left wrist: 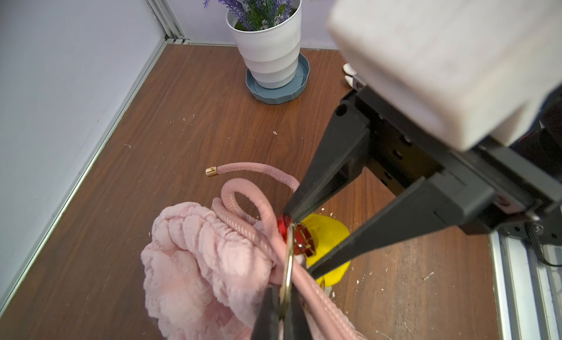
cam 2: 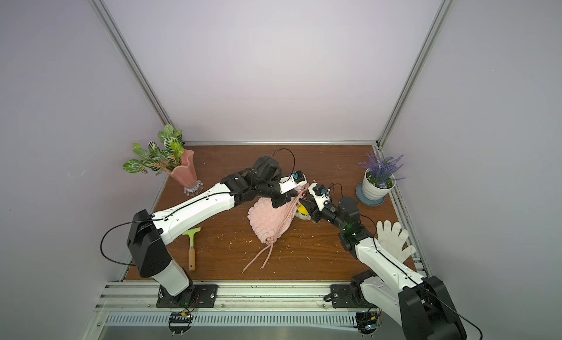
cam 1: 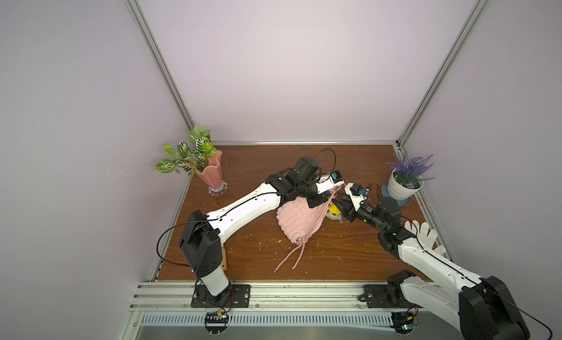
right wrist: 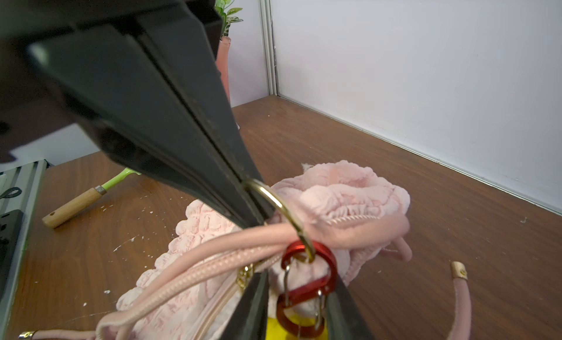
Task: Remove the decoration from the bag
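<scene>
The pink plush bag (cam 1: 301, 217) lies mid-table, its cords gathered near both grippers. A gold ring (right wrist: 284, 211) loops around the pink cords, and a red double-ended carabiner (right wrist: 307, 290) hooks onto it. Below the carabiner shows the yellow decoration (left wrist: 327, 240), partly covered by my right gripper. My left gripper is shut on the gold ring, seen rising from between its fingers. My right gripper stands partly open, one finger on each side of the carabiner; contact with it is unclear.
A lavender pot (cam 1: 401, 187) stands at the right, with a white glove (cam 1: 426, 234) in front of it. At the left are a pink vase (cam 1: 212, 173) and a green tool with a wooden handle (cam 2: 191, 252). The front centre of the table holds only crumbs and the bag's trailing cord ends.
</scene>
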